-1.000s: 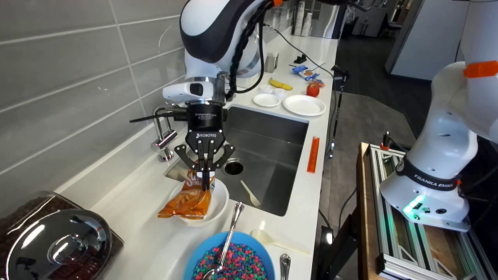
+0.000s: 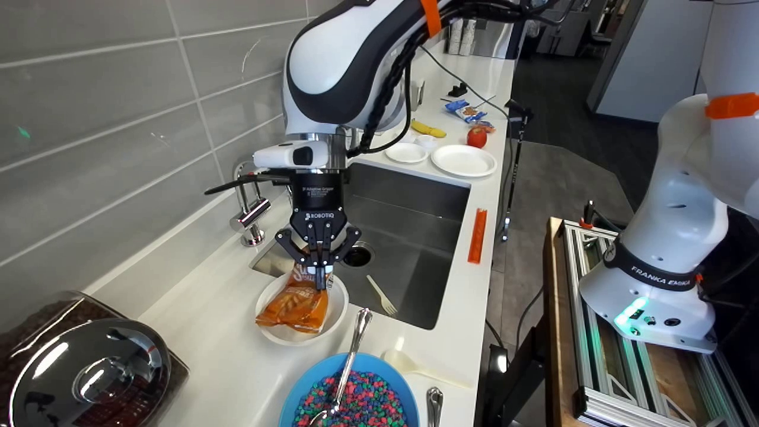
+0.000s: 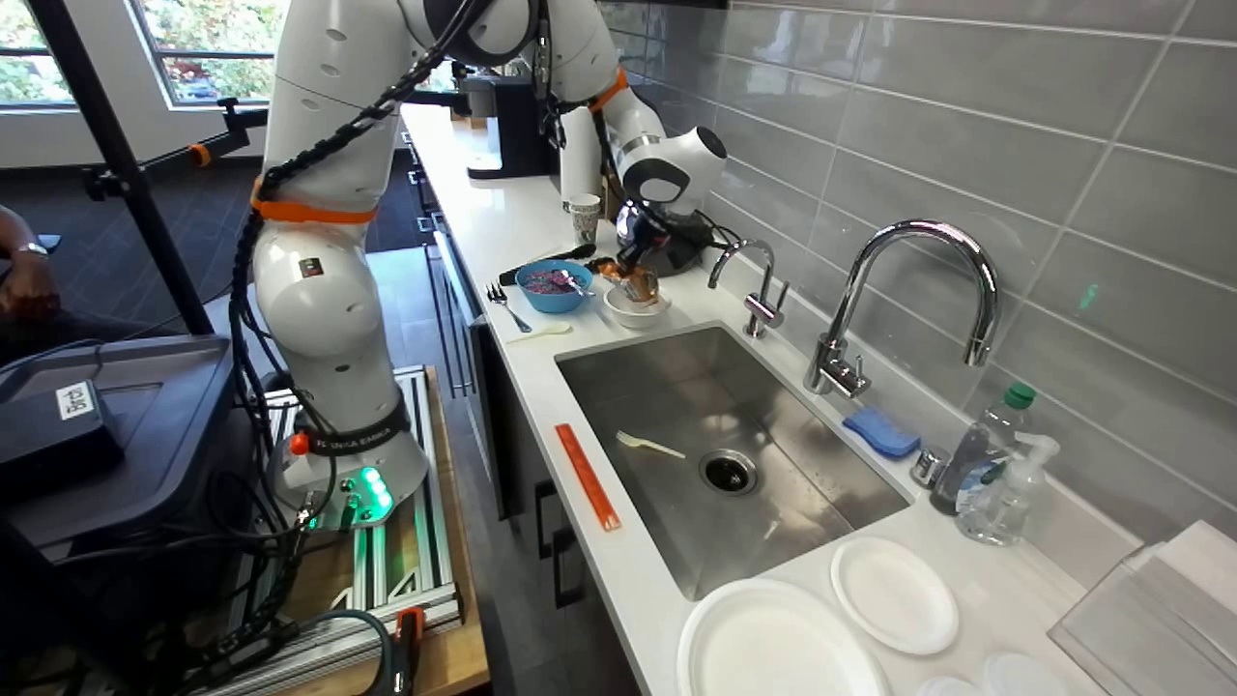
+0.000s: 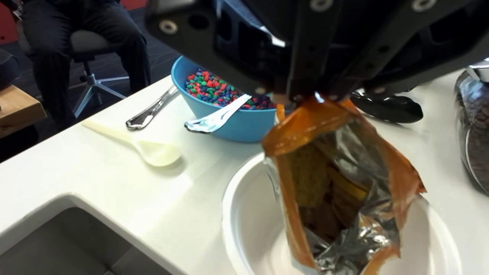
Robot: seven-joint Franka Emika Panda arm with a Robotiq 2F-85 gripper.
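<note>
An orange snack bag with a silver lining leans into a white bowl beside the sink. My gripper is shut on the bag's thin edge, above the bowl. In the wrist view, the bag hangs from the fingertips with its torn mouth facing the camera, and yellowish-brown pieces show inside. Under it, the white bowl's rim curves round; the bowl's floor is bare where it shows, and the bag hides the rest.
A blue bowl of coloured pebbles with a metal spoon stands close by. A pale plastic spoon lies on the counter. The sink adjoins the white bowl, and a faucet rises behind. A lidded jar stands near the wall.
My gripper has shifted slightly right with the bag, still pinching it. The bag's lower end has moved from hanging past the bowl's left rim to lying more over the bowl.
</note>
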